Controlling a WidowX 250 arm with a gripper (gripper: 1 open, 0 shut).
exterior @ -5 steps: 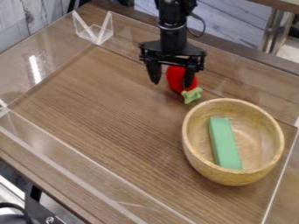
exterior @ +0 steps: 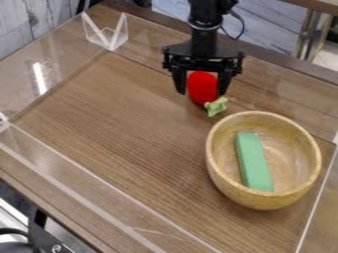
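My black gripper (exterior: pixel 204 61) stands open at the top centre, its fingers spread around and above a red object (exterior: pixel 203 87) with a green, leafy tip (exterior: pixel 216 105), which looks like a strawberry toy. Whether the fingers touch it is unclear. A wooden bowl (exterior: pixel 301 169) at the lower right holds a long green block (exterior: pixel 252 161).
A white wire or plastic frame (exterior: pixel 109 30) stands at the upper left. The wooden table (exterior: pixel 106 128) is bare across its left and middle. A raised clear plastic edge runs along the top right.
The gripper has moved slightly to the right. The red object appears to be in about the same place.
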